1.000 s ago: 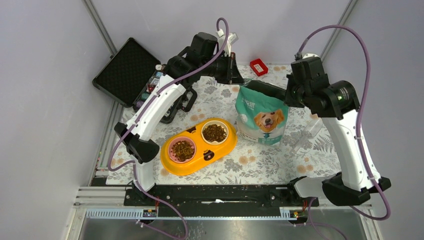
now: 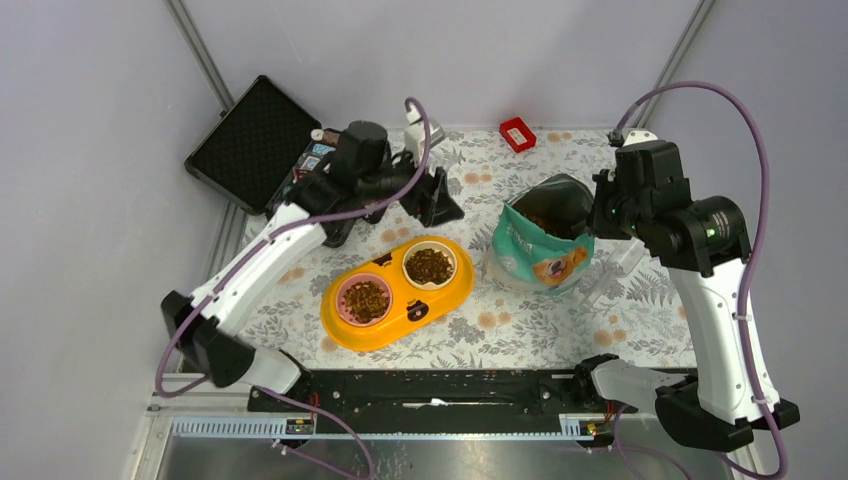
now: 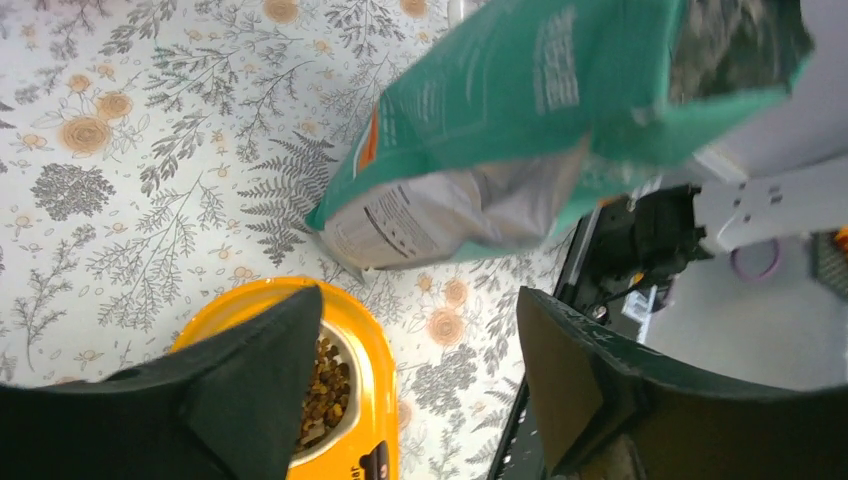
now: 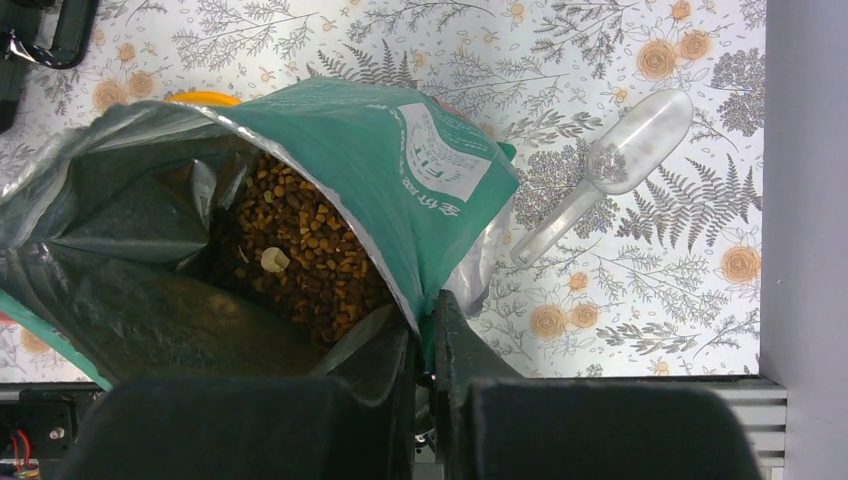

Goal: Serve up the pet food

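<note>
A teal pet food bag with a dog's face on it stands right of centre, its mouth gaping; brown kibble lies inside. My right gripper is shut on the bag's rim at its right side. Left of the bag, my left gripper hangs open and empty above the table. On the yellow tray are a white bowl and a pink bowl, both with kibble in them. A clear scoop lies on the table to the right of the bag.
An open black case stands at the back left, partly behind my left arm. The small red box sits at the back. Patterned table shows free between the tray and the front edge.
The left gripper has let go of the bag's left rim, moved away and opened. The bag has sagged and its mouth widened, while the right gripper keeps hold and has shifted slightly.
</note>
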